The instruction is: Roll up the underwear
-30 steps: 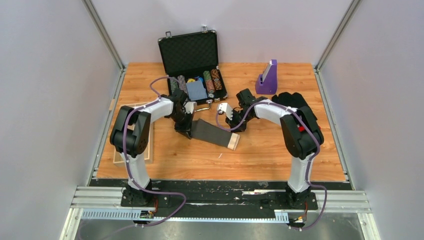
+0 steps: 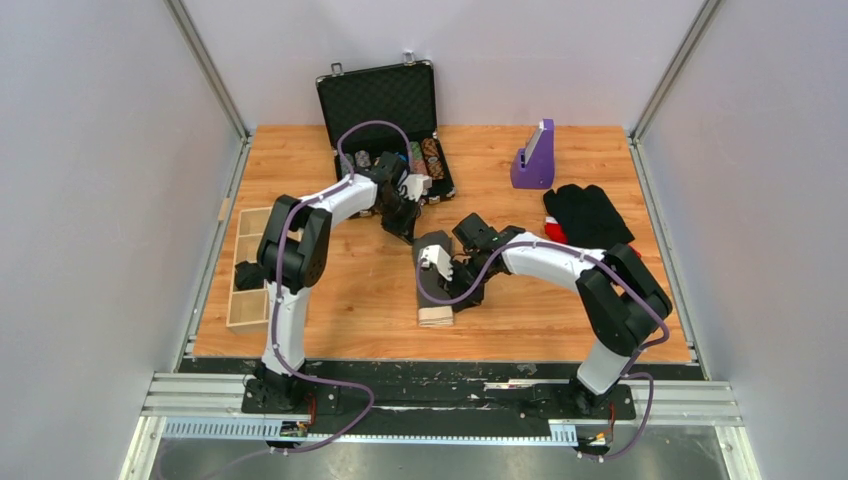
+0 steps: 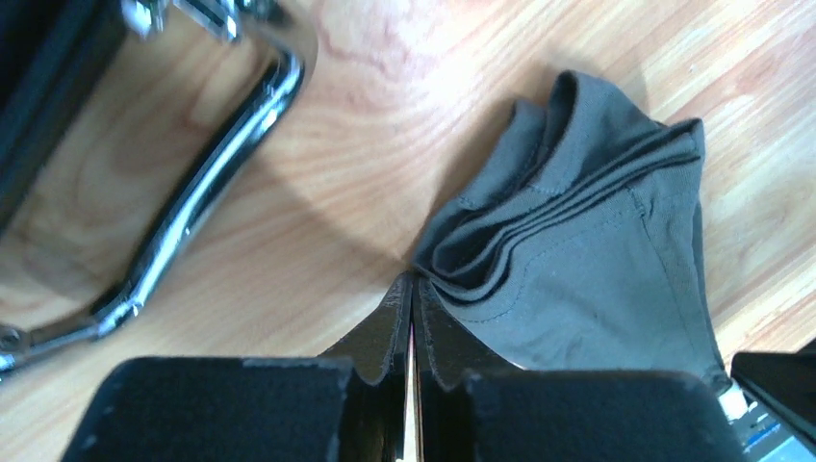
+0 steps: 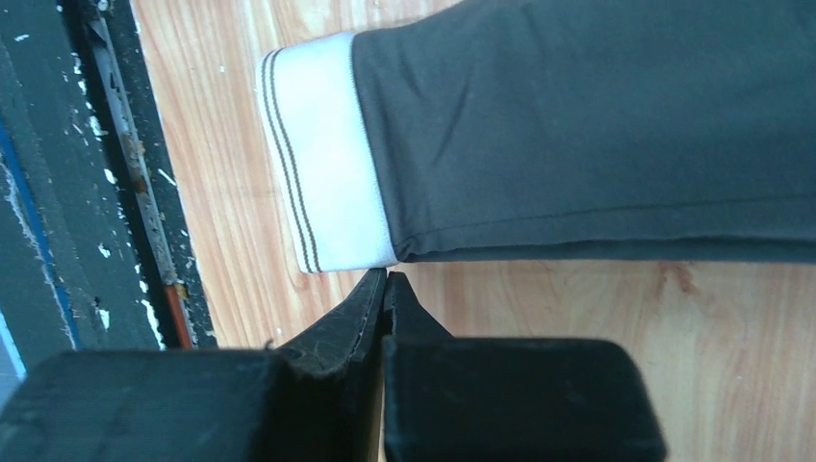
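The dark grey underwear (image 2: 433, 242) lies as a narrow folded strip on the table, running front to back, its white waistband (image 4: 327, 154) toward the front edge. Layered folds show at its far end in the left wrist view. There my left gripper is shut, tips touching a corner of the cloth (image 3: 597, 241); whether any fabric is caught between them cannot be seen. My right gripper, also shut, has its tips at the waistband's side corner, with no cloth visible between them.
An open black case (image 2: 378, 105) stands at the back, its handle (image 3: 207, 183) close to the left gripper. A wooden tray (image 2: 243, 318) holds a dark item at left. A purple stand (image 2: 533, 165) and black cloth (image 2: 588, 215) are at right. The front right is clear.
The underwear has turned from lying nearly crosswise to running front to back. My left gripper has moved right and slightly back; the right came forward beside the waistband end.
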